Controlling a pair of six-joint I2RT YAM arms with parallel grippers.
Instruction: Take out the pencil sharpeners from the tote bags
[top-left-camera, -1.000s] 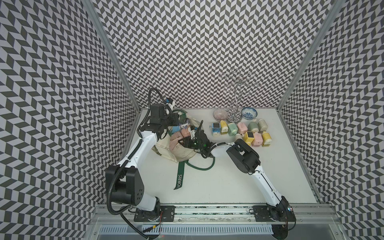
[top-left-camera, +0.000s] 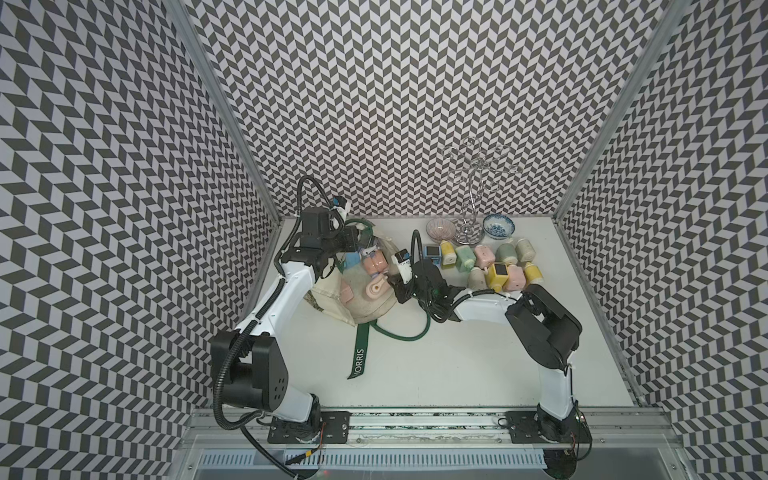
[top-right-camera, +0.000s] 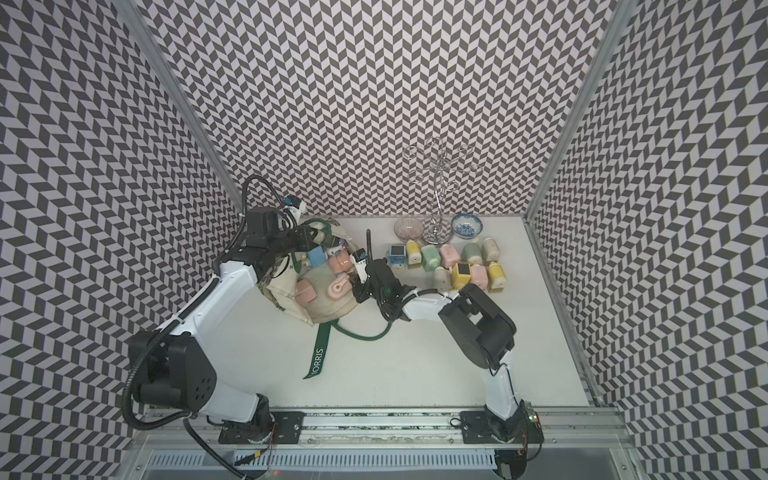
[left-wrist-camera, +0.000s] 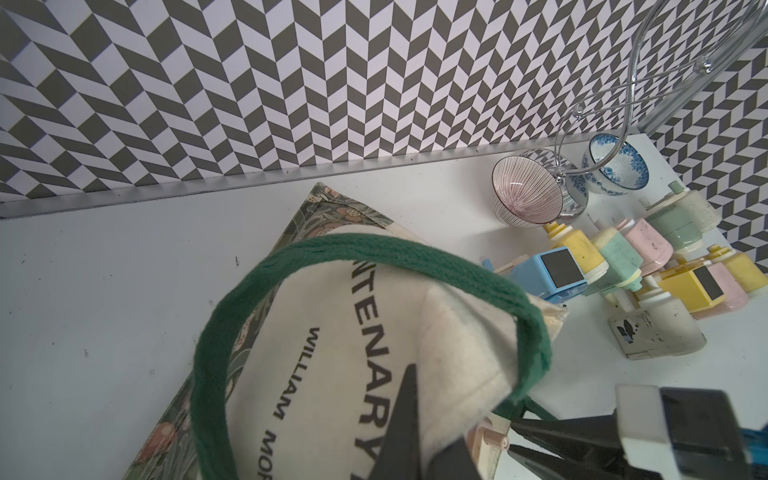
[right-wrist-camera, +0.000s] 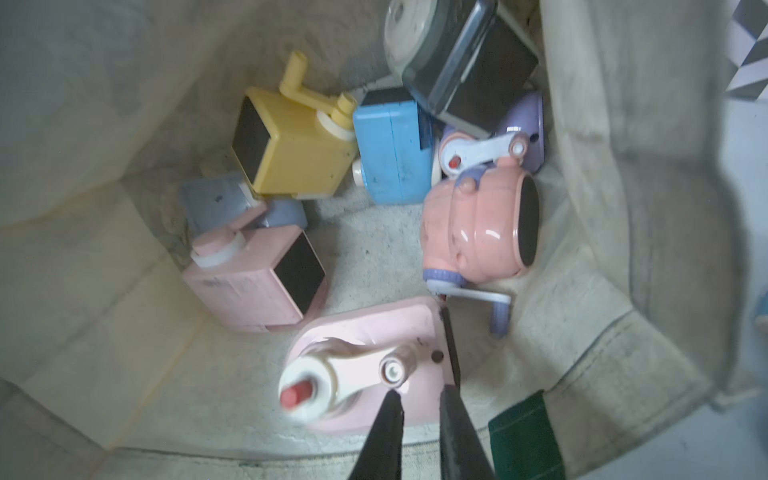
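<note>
A cream tote bag (left-wrist-camera: 304, 344) with green straps lies open at the left of the table. Inside, in the right wrist view, are a pale pink sharpener (right-wrist-camera: 376, 408) nearest my fingers, pink ones (right-wrist-camera: 232, 288), a blue one (right-wrist-camera: 396, 160), a yellow one (right-wrist-camera: 300, 148) and a dark one (right-wrist-camera: 496, 88). My left gripper (top-left-camera: 350, 240) is at the bag's back edge, shut, its fingertips against cream cloth in the left wrist view. My right gripper is over the bag's right side, fingers a little apart; whether anything is between them is unclear.
Several sharpeners (top-left-camera: 466, 258) stand in rows right of the bag. A wire stand (top-left-camera: 468, 232) and bowls (top-left-camera: 498, 226) are at the back. The front of the table is mostly clear, apart from a strap (top-left-camera: 360, 352).
The left arm is still.
</note>
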